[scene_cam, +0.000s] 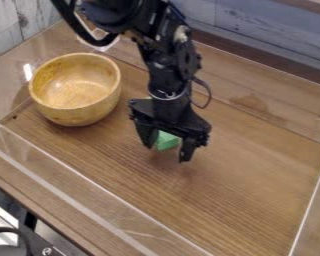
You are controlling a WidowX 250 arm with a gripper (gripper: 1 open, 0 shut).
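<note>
The black robot gripper [168, 137] is low over the wooden table [243, 190], its fingers either side of a small green object [164, 142], which is mostly hidden by them. Whether the fingers touch it or are closed on it is unclear. A yellow bowl [75, 85] stands to the left of the gripper.
The right and front of the table are bare. A pale wall runs along the back. A dark cable shows at the lower left corner.
</note>
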